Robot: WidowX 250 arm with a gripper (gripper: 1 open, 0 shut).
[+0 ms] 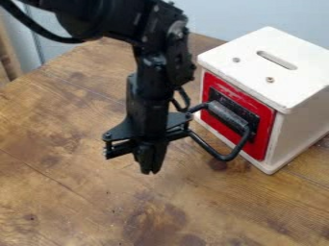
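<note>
My black gripper (150,157) points down at the middle of the view, above the wooden table, left of a white wooden box (275,67). Its fingers look shut, with nothing showing between them. The box has a red front panel (257,146) with a dark grey bar-like part (229,114) across it. A black wire handle loops out from the bar on the front of the box.
The wooden table (64,183) is bare to the left and in front of the gripper. A pale wall (264,14) stands behind the box.
</note>
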